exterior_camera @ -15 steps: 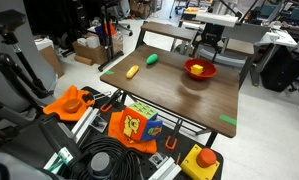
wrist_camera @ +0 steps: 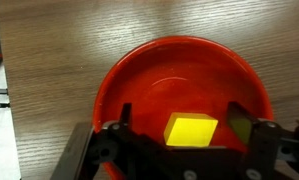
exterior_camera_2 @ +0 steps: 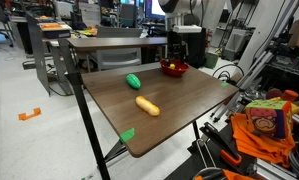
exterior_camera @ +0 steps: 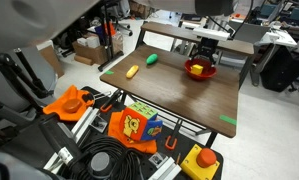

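Observation:
A red bowl (wrist_camera: 179,62) fills much of the wrist view, with a yellow block (wrist_camera: 192,129) lying inside it, toward its lower part. My gripper is open above the bowl, its dark fingers apart to the left and right of the block, with nothing held. In exterior view 1 the bowl (exterior_camera: 211,80) sits on the far right part of the brown table (exterior_camera: 179,92), and the yellow block (exterior_camera: 196,70) shows inside. From exterior view 2 the bowl (exterior_camera_2: 174,70) is at the table's far end, the gripper just over it.
A green object (exterior_camera_2: 133,82) and a yellow elongated object (exterior_camera_2: 147,105) lie on the table, well away from the bowl. The table's middle is bare. Near the robot base are an orange bag (exterior_camera: 134,128) and a red-topped yellow button box (exterior_camera: 201,160).
Over the last second the arm and gripper have come down toward the bowl. The bowl, the block and the other table objects look unmoved.

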